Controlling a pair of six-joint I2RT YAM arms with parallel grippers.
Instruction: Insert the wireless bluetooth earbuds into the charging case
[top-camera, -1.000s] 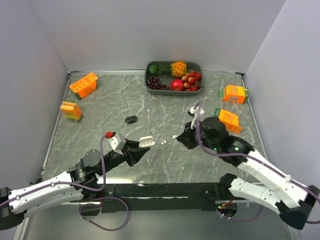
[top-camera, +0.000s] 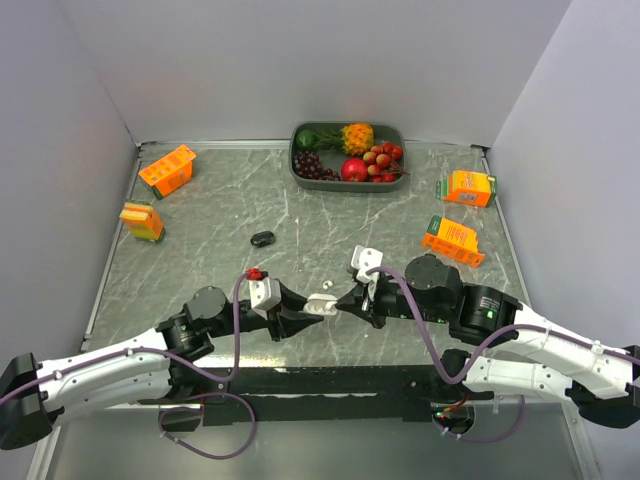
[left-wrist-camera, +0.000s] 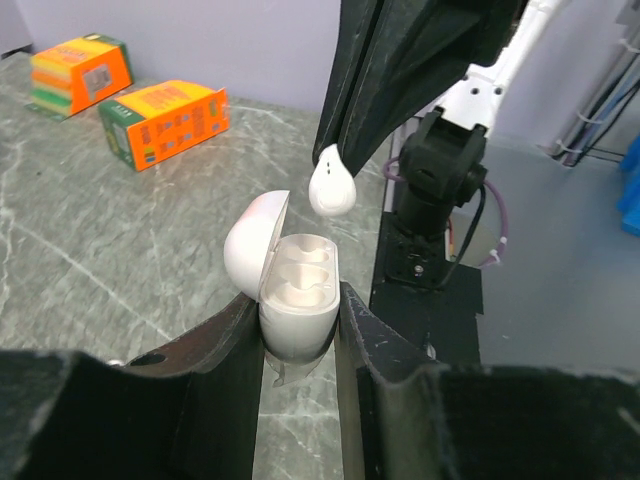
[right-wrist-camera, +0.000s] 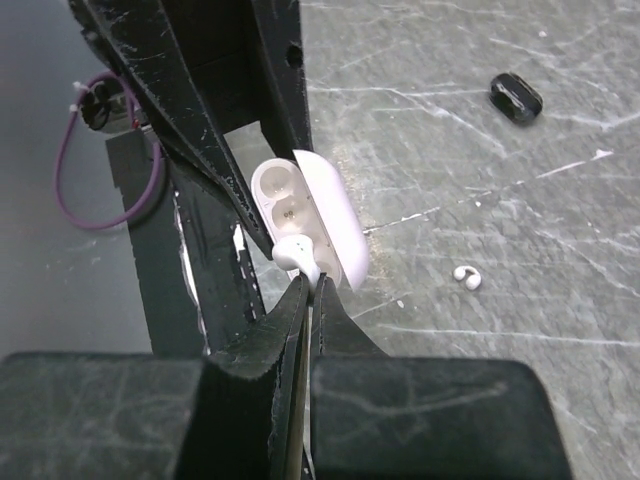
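A white charging case (left-wrist-camera: 300, 285) with its lid up is gripped at its lower end by my left gripper, which is shut on it. The hollows inside the case look empty in the left wrist view. My right gripper is shut on a white earbud (right-wrist-camera: 294, 252), held by its stem with the rounded head pointing out. In the right wrist view the earbud overlaps the near end of the case (right-wrist-camera: 290, 208); whether they touch I cannot tell. A second white earbud (right-wrist-camera: 467, 276) lies on the table.
A small black case (top-camera: 262, 239) lies mid-table. The fruit basket (top-camera: 347, 186) stands at the back, with orange boxes (top-camera: 454, 240) on either side. Between basket and arms the marble table (top-camera: 340, 225) is mostly bare.
My right gripper has swung left with its earbud, and my left gripper has moved right and slightly nearer the front with the case. The gap between them has closed up.
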